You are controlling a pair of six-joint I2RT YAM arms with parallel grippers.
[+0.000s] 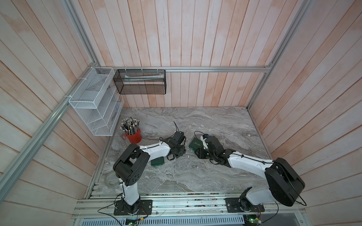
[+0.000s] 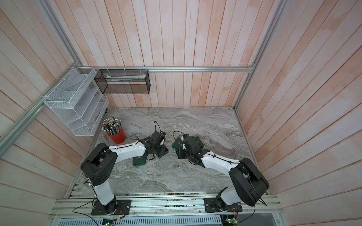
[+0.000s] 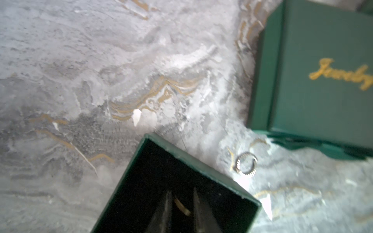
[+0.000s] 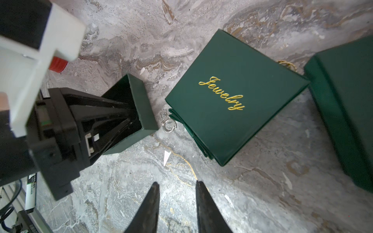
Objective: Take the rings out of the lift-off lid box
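Note:
An open dark-green box (image 3: 132, 174) lies under my left gripper, whose part-open fingers reach over its dark inside, where a thin gold band (image 3: 181, 205) shows, likely a ring. A silver ring (image 3: 246, 163) lies on the marble just outside it, beside a closed green box lettered "Jewelry" (image 4: 237, 97). More gold ring shapes (image 4: 287, 64) peek from behind that box. My right gripper is part open over bare marble near the Jewelry box, nothing visible between its fingers.
Another green box (image 4: 342, 108) is at the right; another (image 1: 157, 161) sits below the left arm. A red mug of pens (image 1: 133, 136) stands at back left. Wire shelves (image 1: 96, 105) hang on the left wall. The back marble is otherwise clear.

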